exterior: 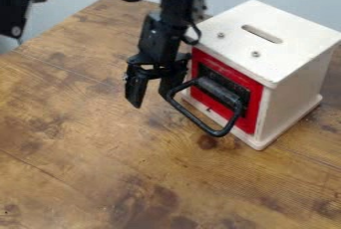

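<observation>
A white wooden box (270, 52) with a slot and two screws on top stands at the right, its red front panel (248, 122) facing left toward the front. A black U-shaped handle (200, 123) juts out from a dark opening in that panel. My black gripper (156, 83) is open just left of the box, beside the upper end of the handle, with its fingers pointing down; whether it touches the handle is hard to tell.
The wooden table (80, 163) is clear to the left of and in front of the box. A pale wall is behind it.
</observation>
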